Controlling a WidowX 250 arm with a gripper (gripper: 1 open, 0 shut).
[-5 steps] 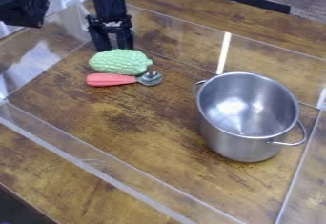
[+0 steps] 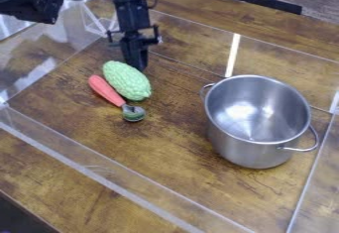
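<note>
My black gripper (image 2: 133,43) hangs at the upper middle of the camera view, just behind a pale green, knobbly elongated object (image 2: 126,79) lying on the wooden table. A red-handled utensil (image 2: 107,90) with a metal and green rounded end (image 2: 134,113) lies along its near left side. Whether the fingertips touch the green object is hard to tell, and their opening is unclear.
A large steel pot (image 2: 252,108) with side handles stands on the right. The wooden table (image 2: 93,177) is clear at the front. Clear panel edges or strips run along the left and right.
The green object and the red utensil have rotated clockwise, their right ends swinging toward the front. My gripper has shifted slightly to the right and down.
</note>
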